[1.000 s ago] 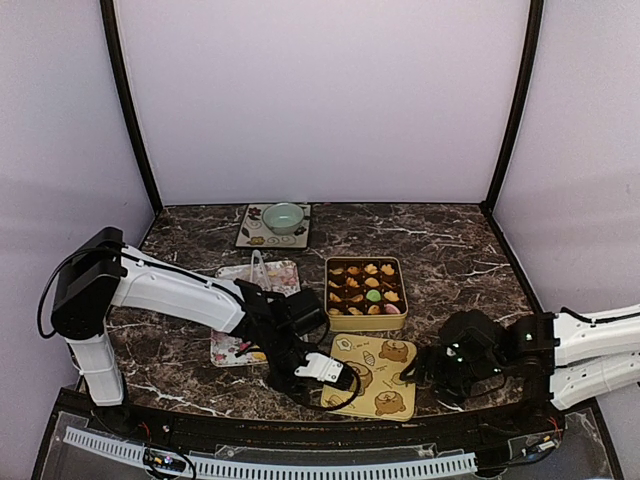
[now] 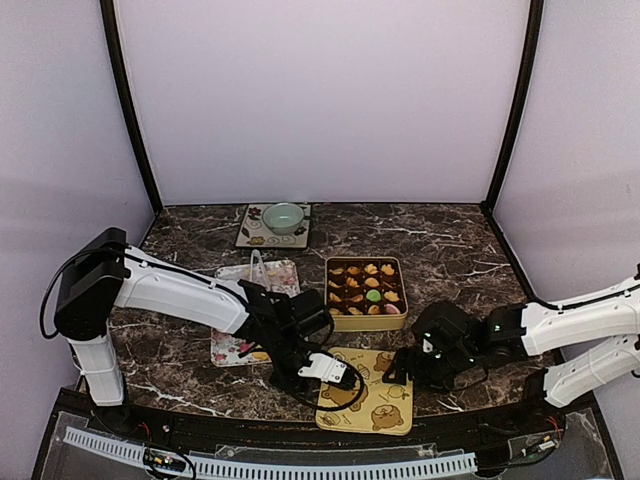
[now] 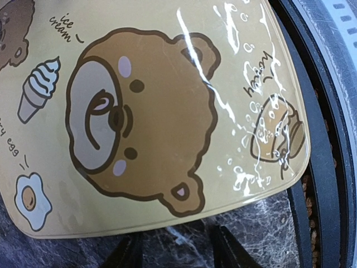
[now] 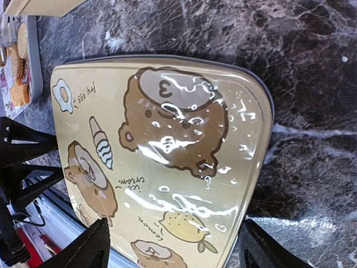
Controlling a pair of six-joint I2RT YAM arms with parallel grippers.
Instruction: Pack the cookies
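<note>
A cream lid (image 2: 365, 400) printed with brown bears lies flat on the table, in front of the tin (image 2: 366, 322) of cookies. In the left wrist view the tips of my left gripper are at the lid's edge (image 3: 111, 231), spread apart with a gap between them. Seen from the right wrist, my right gripper is wide open; one fingertip is over the lid (image 4: 134, 192), the other by its right edge. Whether either gripper touches the lid, I cannot tell. The tin is open at the top, with cookies in its compartments.
A floral tray (image 2: 228, 345) with a few cookies lies partly under my left arm. At the back left, a green bowl (image 2: 283, 217) stands on another tray (image 2: 248, 238). The lid is close to the table's front rail (image 2: 270, 463). Back right is clear.
The lid has slid a little toward the front edge. My right gripper has moved left over the lid's side.
</note>
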